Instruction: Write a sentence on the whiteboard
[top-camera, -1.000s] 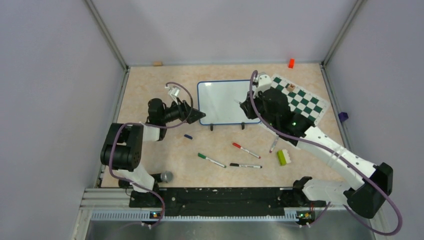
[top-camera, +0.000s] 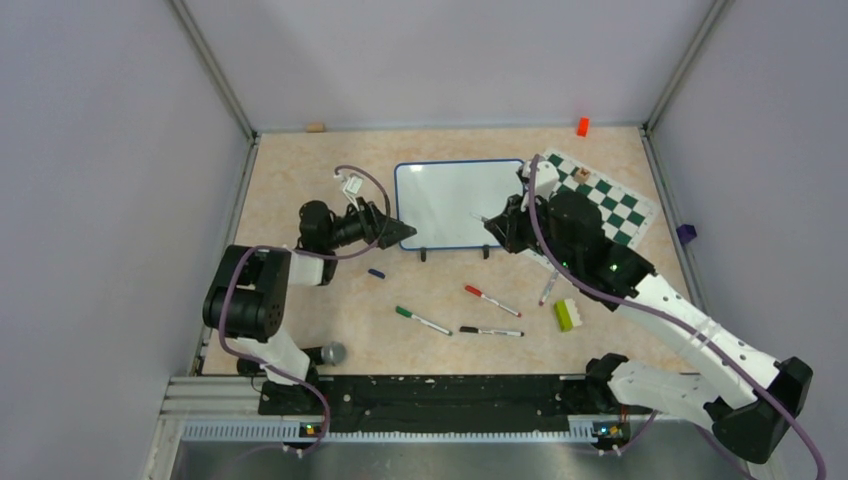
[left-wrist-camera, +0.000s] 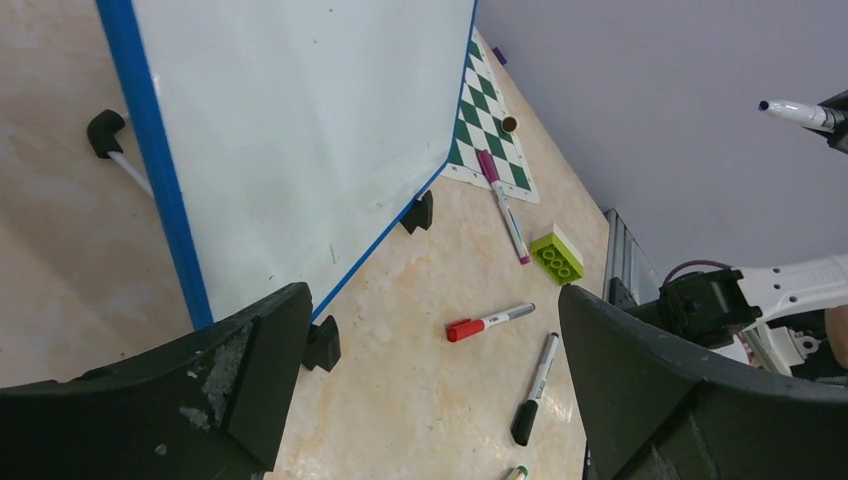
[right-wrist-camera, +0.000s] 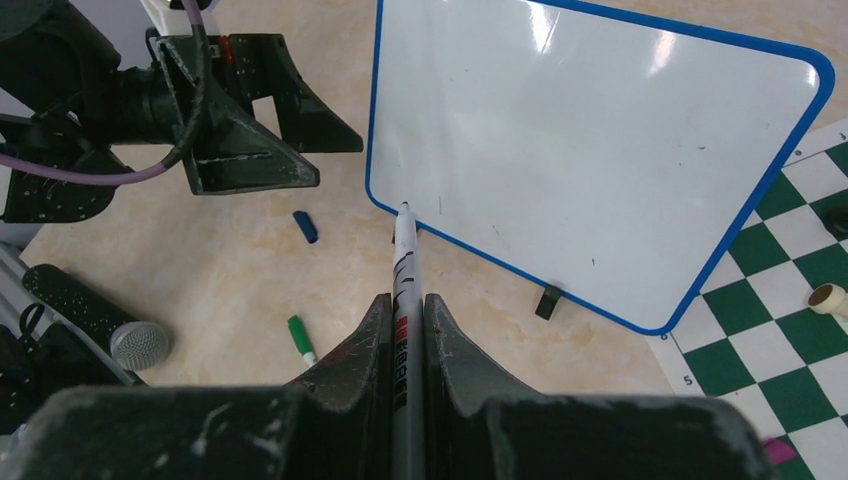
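Observation:
The whiteboard (top-camera: 445, 205), white with a blue rim, lies at the middle of the table, its surface blank but for a few tiny dark specks. My right gripper is shut on a white marker (right-wrist-camera: 405, 265), whose uncapped tip points toward the board's lower left in the right wrist view. From the left wrist view that marker (left-wrist-camera: 797, 113) appears held up in the air, apart from the board. Beside the board's lower left corner, my left gripper (top-camera: 398, 236) stands open, with nothing between its fingers. A small blue cap (top-camera: 376, 273) lies below it.
In front of the board lie a red marker (top-camera: 493, 301), a green marker (top-camera: 424, 320) and a black marker (top-camera: 491, 331). A green-yellow toy brick (top-camera: 567, 315) is at right, a checkered mat (top-camera: 625, 215) behind it. A microphone (top-camera: 333, 353) rests front left.
My right gripper has shifted slightly to the right and toward the front, still with the marker. My left gripper has edged a little to the right.

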